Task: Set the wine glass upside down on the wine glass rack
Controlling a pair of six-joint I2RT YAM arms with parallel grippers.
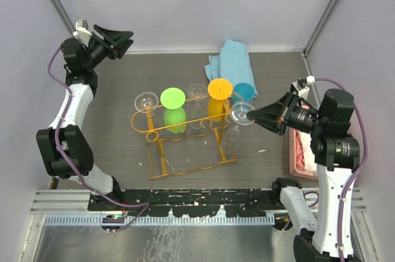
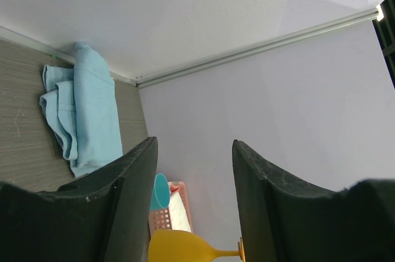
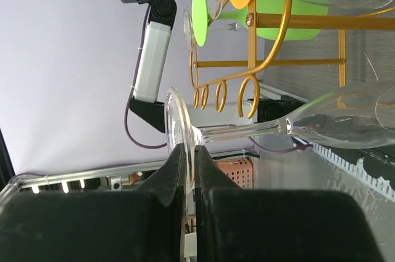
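A clear wine glass (image 1: 230, 139) hangs upside down at the right end of the gold rack (image 1: 185, 167), my right gripper (image 1: 252, 116) shut on its round foot. In the right wrist view the fingertips (image 3: 203, 161) pinch the foot, with stem and bowl stretching toward the rack's side, beside its curled loops. The rack holds clear, green (image 1: 174, 116) and yellow (image 1: 220, 89) glasses, feet upward. My left gripper (image 1: 126, 39) is open and empty at the upper left, away from the rack.
A blue cup (image 1: 245, 90) and a folded blue cloth (image 1: 231, 65) lie behind the rack. A pink basket (image 1: 295, 160) stands at the right edge. The floor left of the rack is clear.
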